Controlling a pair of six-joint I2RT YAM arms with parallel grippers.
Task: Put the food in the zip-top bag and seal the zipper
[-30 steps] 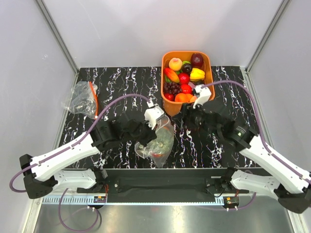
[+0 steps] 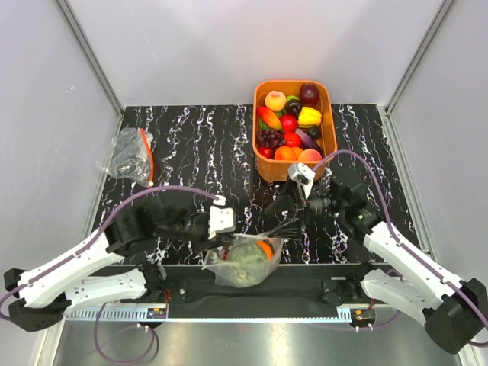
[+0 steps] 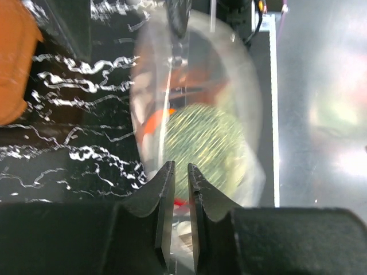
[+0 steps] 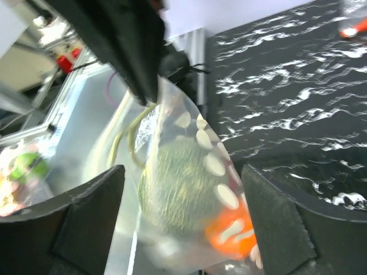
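A clear zip top bag (image 2: 245, 276) hangs near the table's front edge, with a large pale-green food item (image 3: 206, 146) and an orange one (image 4: 231, 229) inside. Something red also shows low in the bag in the left wrist view. At the bag's left rim, my left gripper has its fingertips close together, with bag film between them. My right gripper is by the right rim, its fingers spread well apart. Bag film lies in view between those fingers, not pinched. In the top view the arms partly cover the bag's mouth.
An orange bin (image 2: 259, 164) full of fruit and vegetables stands at the back, right of centre. Another clear bag with an orange slider (image 2: 148, 156) lies flat at the back left. Free tabletop stretches between them.
The left gripper and the bag have come toward the front edge, and the bag's mouth has turned. My right gripper has moved down from beside the bin to the bag's right rim.
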